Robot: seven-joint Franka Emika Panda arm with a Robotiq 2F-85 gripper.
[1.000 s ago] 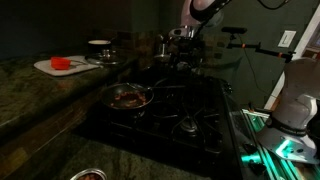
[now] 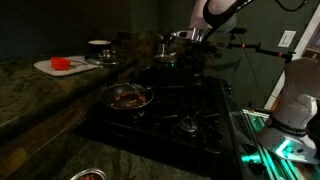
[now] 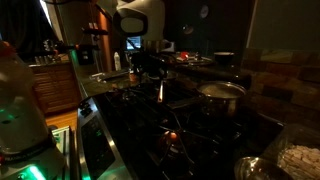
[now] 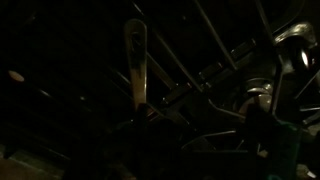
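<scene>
A frying pan (image 2: 127, 97) with reddish-brown food in it sits on the black stovetop, its handle pointing right in exterior view 1. In the wrist view, a long handle with a hole at its end (image 4: 135, 45) lies below the camera; dimness hides what it joins. My gripper (image 2: 183, 40) hangs above the far part of the stove, apart from the pan. It looks open, with nothing seen between its fingers, though they are dark and hard to make out.
A white tray with a red item (image 2: 62, 64) rests on the left counter. A metal bowl (image 3: 258, 169) and a clear container of pale food (image 3: 298, 160) stand near the stove's edge. Burner grates (image 2: 188, 125) cover the stovetop, their front part clear.
The arm's upper end and gripper have shifted slightly toward the right in exterior view 1. The pan and the counter items have stayed in place.
</scene>
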